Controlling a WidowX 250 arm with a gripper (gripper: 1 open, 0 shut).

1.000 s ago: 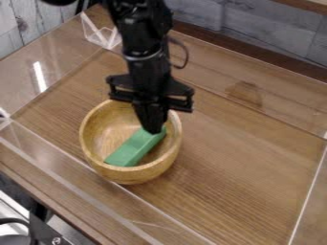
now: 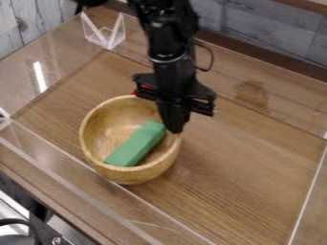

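Observation:
The black gripper [image 2: 171, 117] hangs at the upper middle, over the back right rim of a wooden bowl [image 2: 96, 134]; its fingers look close together, though whether anything is between them is hard to see. A green oblong block [image 2: 136, 144] lies in the bowl. A small red object [image 2: 137, 96] is partly hidden behind the gripper at the bowl's back.
A clear plastic item [image 2: 105, 29] stands at the back left. The wooden table [image 2: 243, 172] is bare to the right and at the far left. Cables lie at the lower left corner.
The gripper has moved right since about a second ago. The green block sits slightly differently than a second ago.

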